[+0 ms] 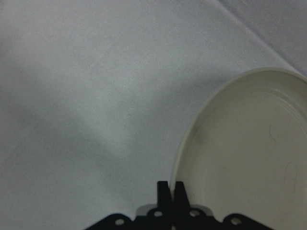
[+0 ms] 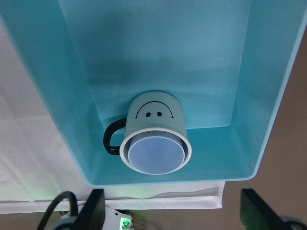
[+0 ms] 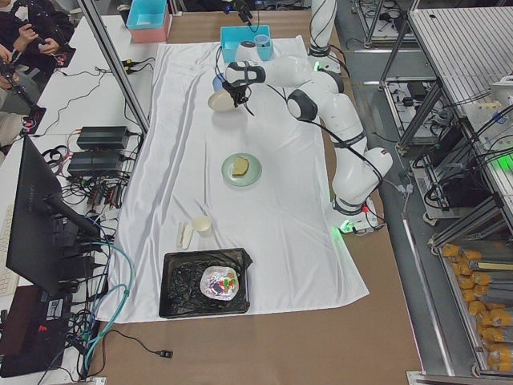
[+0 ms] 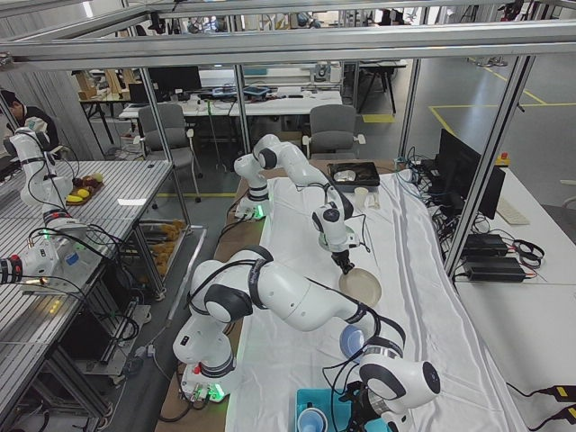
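Note:
A cream plate (image 1: 244,148) is held tilted above the white cloth, also seen in the right camera view (image 4: 360,288). My left gripper is shut on the plate's rim, its fingertips at the edge. My right gripper is open above a blue bin (image 2: 264,81), in which a smiley mug (image 2: 153,110) with a black handle holds a blue cup (image 2: 156,155).
A green plate with a bread-like piece (image 3: 240,168) sits mid-cloth. A black tray (image 3: 176,285) with a small dish, and a cream cup (image 3: 202,224), are at the near end. A blue round dish (image 4: 352,340) lies near the bin.

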